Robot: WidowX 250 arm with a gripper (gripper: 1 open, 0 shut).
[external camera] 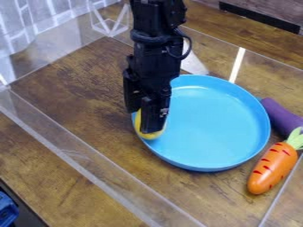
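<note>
The black robot gripper (147, 110) reaches down from the top centre to the left rim of a blue plate (213, 124). It is shut on a yellow object (149, 129), which is mostly hidden behind the fingers and sits at the plate's left inner edge.
An orange toy carrot (272, 168) lies right of the plate, with a purple object (282, 118) above it. A pale item behind the arm is partly hidden. A blue item (6, 211) is at the lower left corner. The wooden surface (59, 102) on the left is otherwise clear.
</note>
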